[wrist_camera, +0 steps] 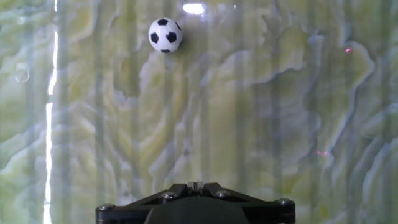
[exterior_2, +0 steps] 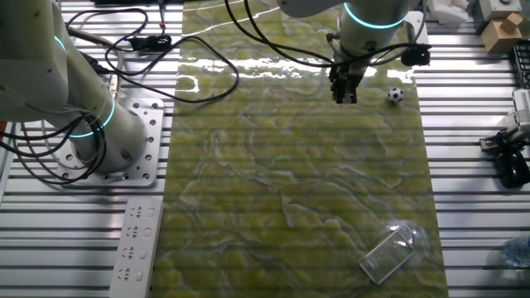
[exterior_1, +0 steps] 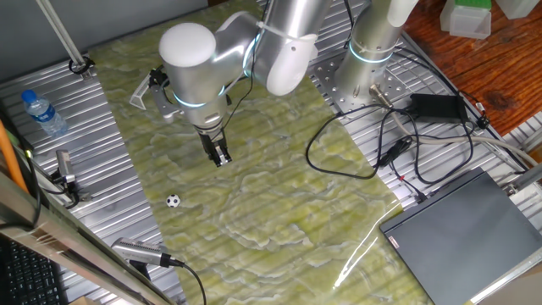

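Note:
A small black-and-white football (wrist_camera: 165,35) rests on the green marbled mat, near the top of the wrist view. It also appears in exterior view 1, where the ball (exterior_1: 173,201) sits below and left of my gripper (exterior_1: 222,160). From exterior view 2, the ball (exterior_2: 395,95) is just right of the gripper (exterior_2: 344,96), with a gap between them. At the bottom of the wrist view, my gripper is shut; its fingertips meet and no object shows between them. It hangs above the mat, apart from the ball.
A flat grater (exterior_2: 387,252) lies on the mat's far side from the ball. Black cables (exterior_1: 343,175) loop onto the mat's edge near the arm base, beside a closed laptop (exterior_1: 461,241). A camera (exterior_1: 142,252) stands at the opposite edge. The mat's middle is clear.

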